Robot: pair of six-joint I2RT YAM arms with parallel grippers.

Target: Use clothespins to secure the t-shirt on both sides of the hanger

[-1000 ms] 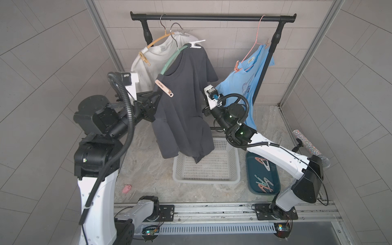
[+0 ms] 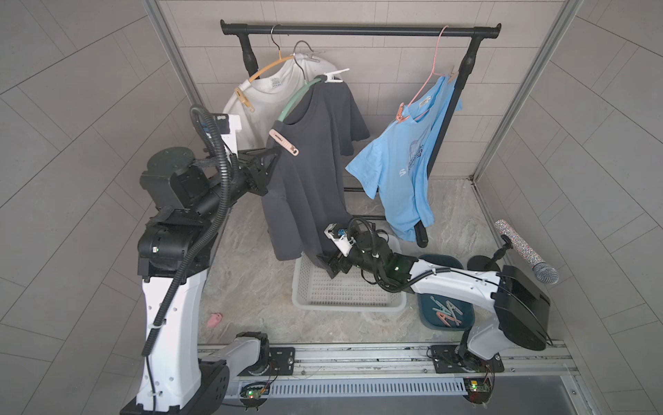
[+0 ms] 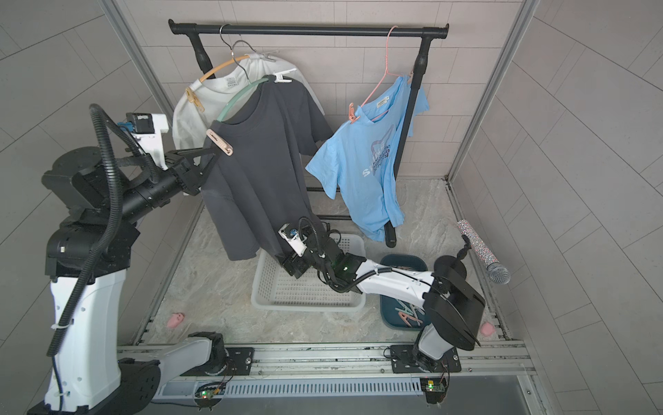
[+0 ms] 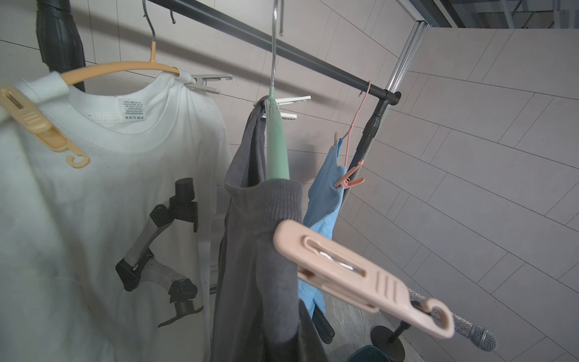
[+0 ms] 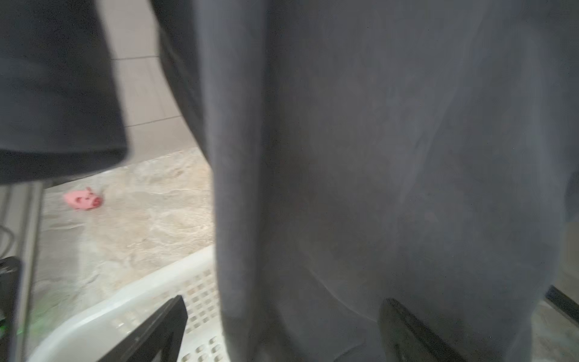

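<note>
A dark grey t-shirt (image 2: 307,173) hangs on a green hanger (image 4: 277,138), a pink clothespin (image 4: 343,271) at its left shoulder and a white clothespin (image 2: 335,74) at its right. My left gripper (image 2: 266,166) is at the shirt's left shoulder below the pink pin, shut on the grey cloth as far as shows; its fingers are mostly hidden in the left wrist view. My right gripper is open low at the shirt's hem, over the white basket, with cloth between and beyond its fingers.
A white shirt (image 4: 150,211) on an orange hanger and a blue shirt (image 2: 400,173) share the rail (image 2: 359,29). A dark tray (image 2: 445,321) of clothespins stands right of the white basket (image 2: 348,304). A microphone (image 2: 525,252) stands far right.
My right gripper has moved down and left from beside the shirt's middle to its lower part. The left arm has shifted right and toward the back slightly.
</note>
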